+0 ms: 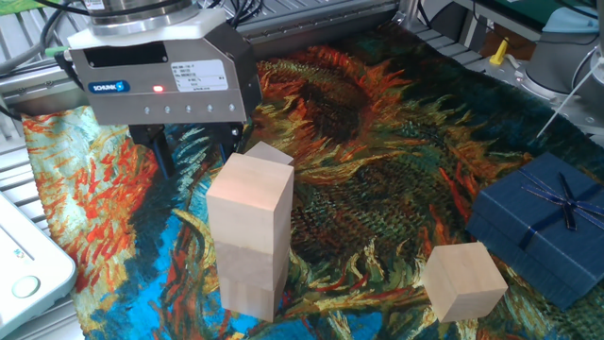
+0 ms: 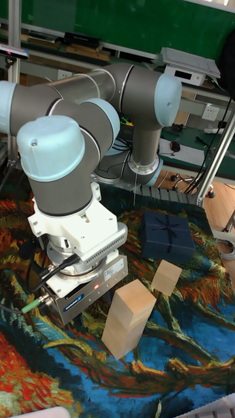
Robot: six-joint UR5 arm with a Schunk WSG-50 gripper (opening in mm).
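Observation:
A tall stack of pale wooden blocks [image 1: 250, 222] stands upright on the patterned cloth. Behind its top, part of another pale wooden piece [image 1: 270, 151] peeks out, the rest hidden. A separate wooden cube [image 1: 464, 281] sits to the right, apart from the stack; the other exterior view shows this cube [image 2: 166, 277] beyond the stack [image 2: 129, 319]. My gripper [image 1: 199, 164] points down, behind and left of the stack in exterior view 2. Its two dark fingers [image 1: 158, 151] are well apart, with nothing seen between them. The right fingertip is partly hidden near the stack's top.
A dark blue ribboned box [image 1: 547, 222] lies right of the lone cube. A white device [image 1: 33, 260] stands at the left edge. Between stack and box, the cloth [image 1: 368, 203] has free room around the cube.

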